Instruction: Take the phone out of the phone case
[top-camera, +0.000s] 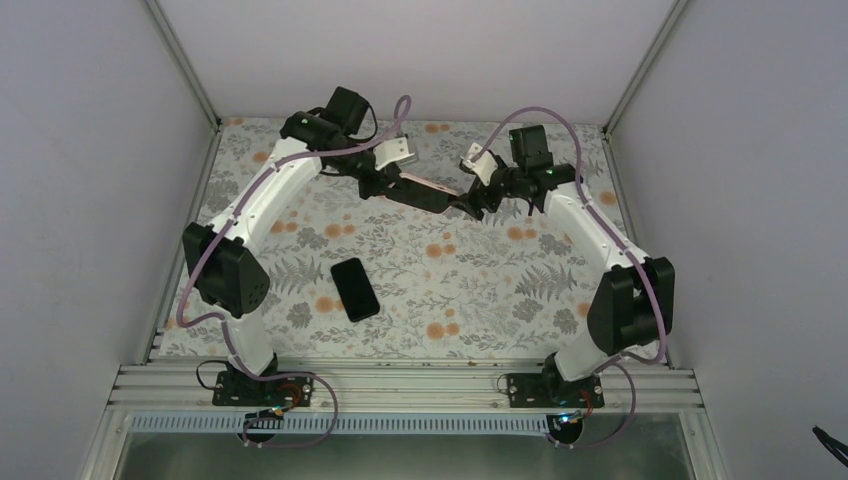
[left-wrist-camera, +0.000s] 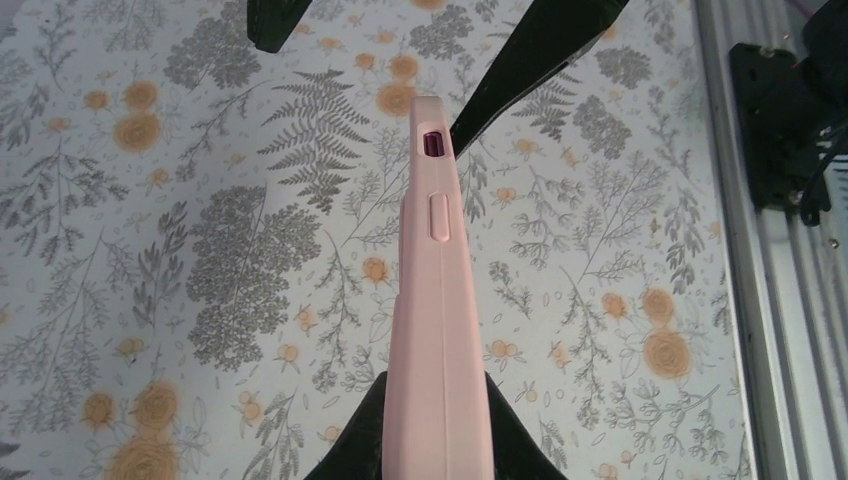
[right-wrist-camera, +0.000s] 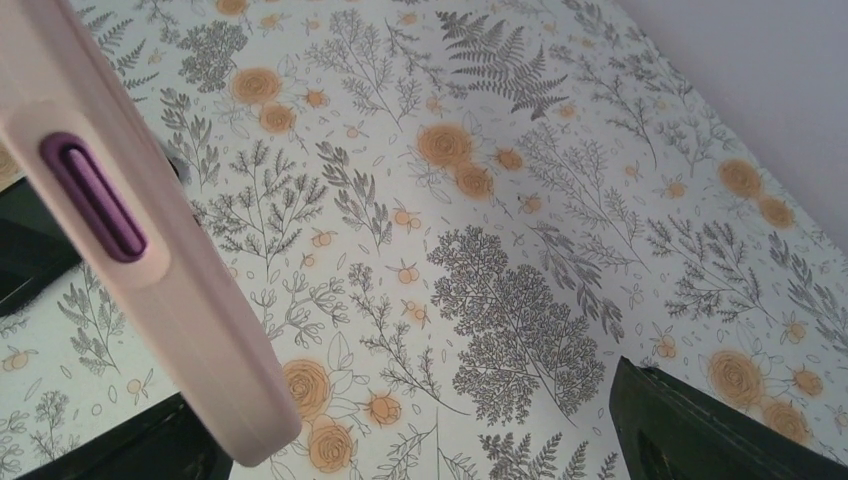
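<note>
A dark-screened phone (top-camera: 416, 196) in a pink case (left-wrist-camera: 436, 300) is held in the air, tilted, by my left gripper (top-camera: 384, 186), shut on its left end. Purple shows through the case's side cutouts in both wrist views. At the other end stands my right gripper (top-camera: 464, 206), open. In the right wrist view, the cased phone's corner overlaps one finger (right-wrist-camera: 195, 458), and the other finger (right-wrist-camera: 690, 430) is well apart. Whether that near finger touches the case, I cannot tell.
A second black phone-like slab (top-camera: 355, 290) lies flat on the floral tabletop (top-camera: 470, 300), front left of centre. Most of the surface in the middle and right is clear. A metal rail (top-camera: 430, 365) runs along the front edge.
</note>
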